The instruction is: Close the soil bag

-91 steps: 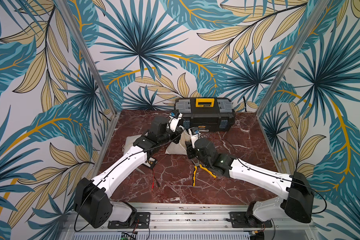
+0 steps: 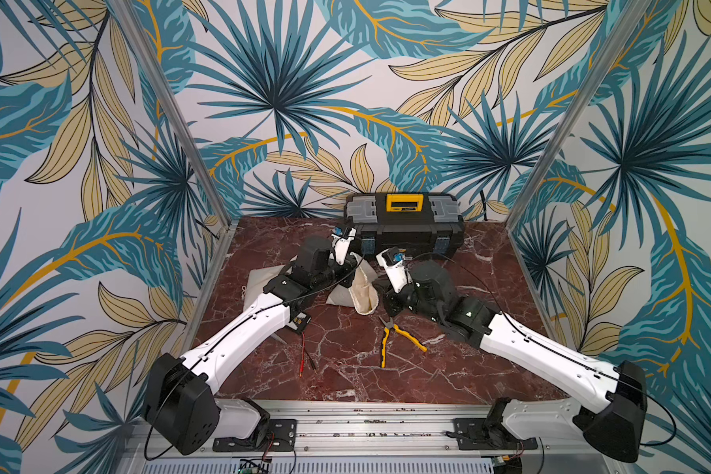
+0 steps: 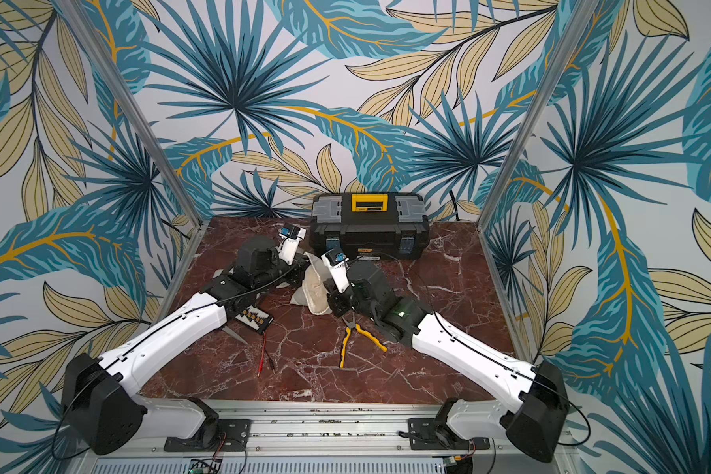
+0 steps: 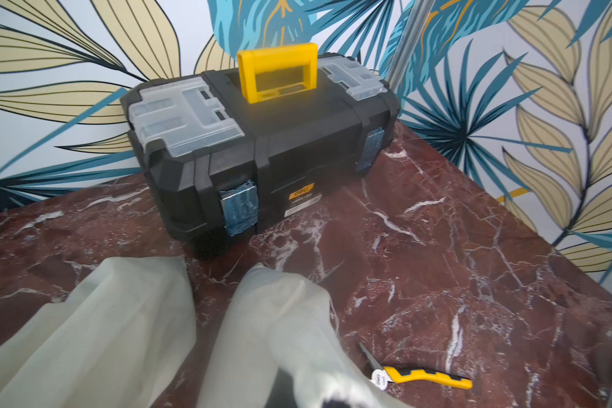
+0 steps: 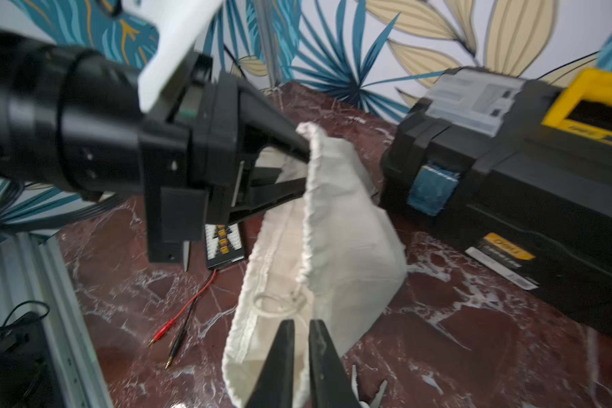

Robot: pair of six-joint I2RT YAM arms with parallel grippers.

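Observation:
The soil bag point(image 2: 363, 292) is cream cloth with a stitched rim, its mouth facing front and gaping in the right wrist view. My left gripper is shut on the upper rim of the bag, holding it up. My right gripper is at the lower end of the mouth, its narrow fingers part open. The near rim of the bag point(image 5: 350, 217) runs down toward the gap between them; I cannot tell whether cloth lies inside it.
A black toolbox point(image 2: 403, 225) stands close behind. Yellow-handled pliers point(image 2: 407, 338) lie in front of the bag. Another pale cloth piece point(image 2: 256, 283) and a small connector board point(image 3: 254, 318) with leads are at the left. Right-hand tabletop is clear.
My right arm is a little further to the right than it was a second ago. The mouth now looks narrower and longer. The left arm has barely moved.

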